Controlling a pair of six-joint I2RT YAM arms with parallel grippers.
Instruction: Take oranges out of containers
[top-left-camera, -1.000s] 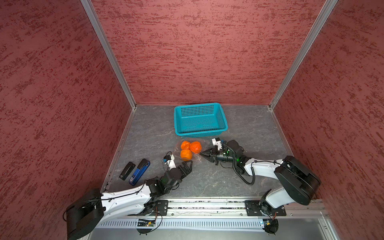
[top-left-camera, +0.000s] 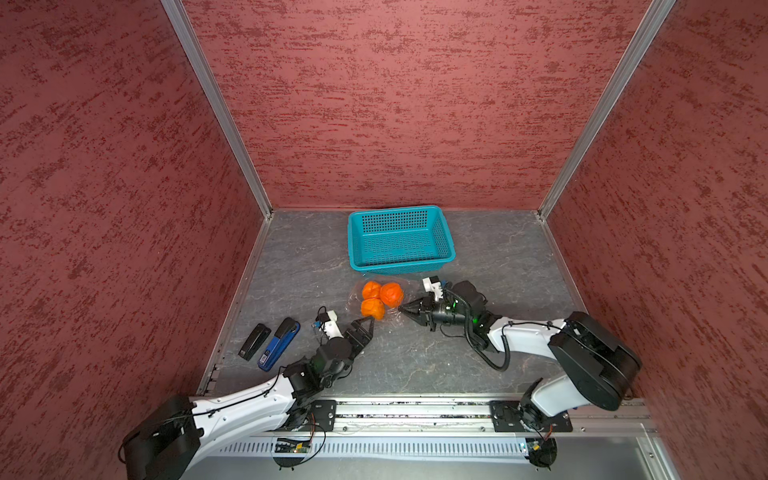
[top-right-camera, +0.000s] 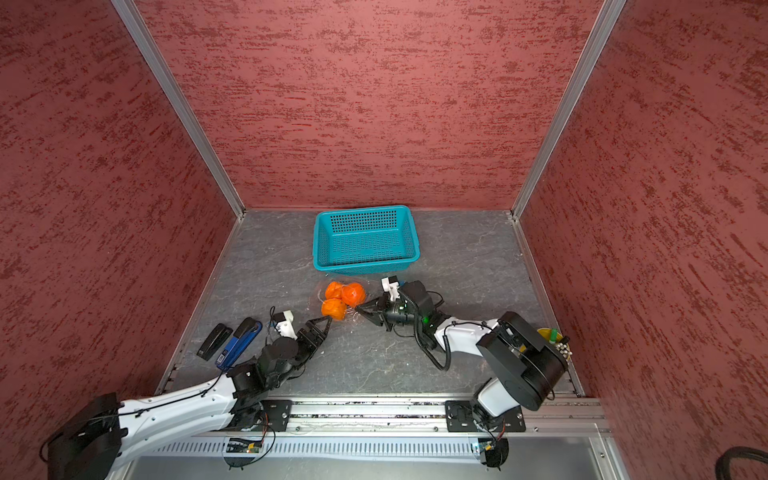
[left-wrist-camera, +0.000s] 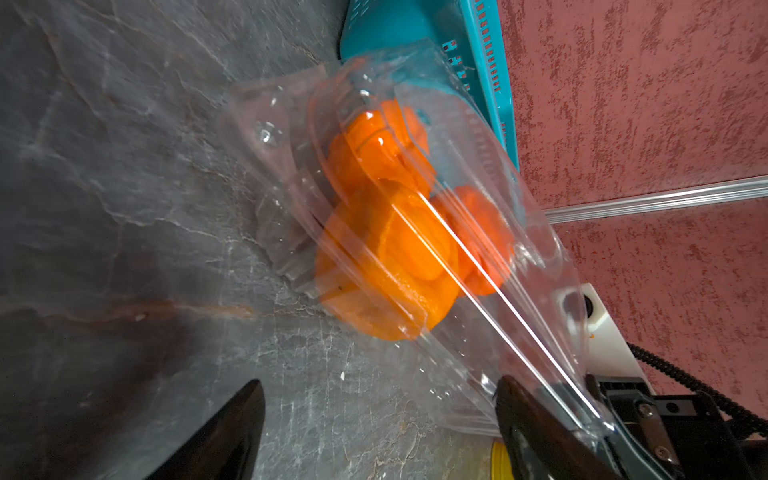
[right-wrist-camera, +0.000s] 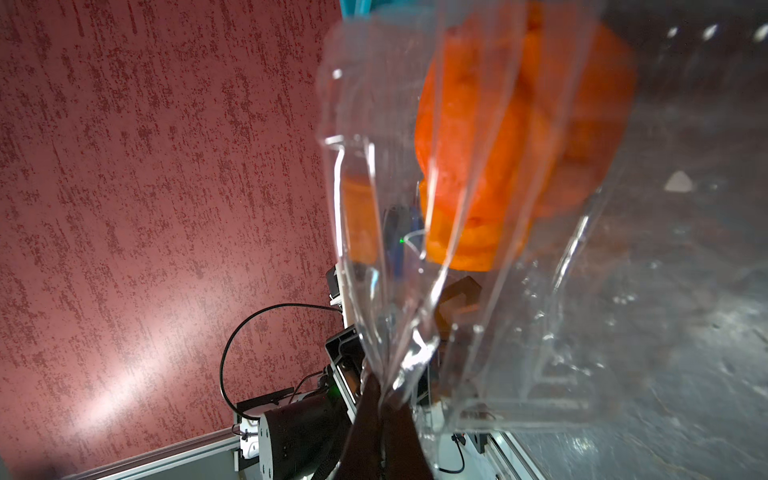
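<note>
Three oranges (top-left-camera: 391, 294) sit in a clear plastic container (left-wrist-camera: 288, 224) at mid table, in front of a teal basket (top-left-camera: 401, 240). My right gripper (top-left-camera: 404, 310) is shut at the container's right side, on its thin plastic edge, which crumples between the fingertips in the right wrist view. My left gripper stands open just short of the container's near side, below and left of the front orange (left-wrist-camera: 384, 264), with nothing seen between its fingers.
A blue stapler-like tool (top-left-camera: 279, 344) and a black one (top-left-camera: 254, 341) lie at the left of the table. The floor at back left and back right is clear. A yellow object (top-right-camera: 546, 335) is partly hidden beside the right arm.
My left gripper and arm have moved slightly left in the top left view. The right arm, container and oranges look unchanged.
</note>
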